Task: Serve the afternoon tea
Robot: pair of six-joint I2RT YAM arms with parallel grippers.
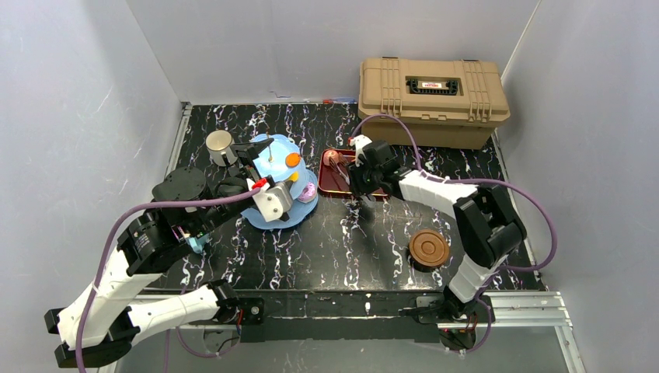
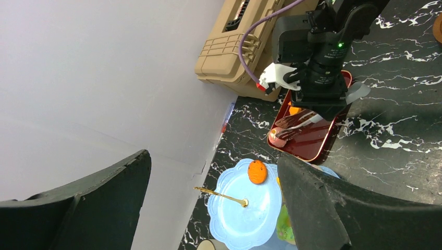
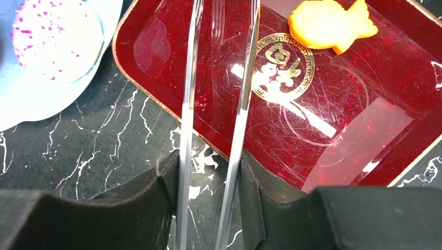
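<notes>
A pair of tongs (image 3: 185,140) sits between the fingers of my right gripper, one pad against each arm. Their tips reach over the red tray (image 2: 318,147) to a round pink cake (image 2: 277,136) in its corner; whether they grip it, I cannot tell. An orange fish-shaped cake (image 3: 333,23) lies elsewhere in that tray. Left of the tray stands the blue tiered stand (image 1: 272,159), with an orange piece (image 1: 293,159) on its upper plate and a pink-sprinkled cake (image 1: 308,193) below. Above the stand, my left gripper is open and empty.
A beige cup (image 1: 219,144) stands behind the stand's left side. The tan case (image 1: 435,101) fills the back right. A round brown lid (image 1: 428,248) is at the front right. Bare black marbled table lies in front of the tray.
</notes>
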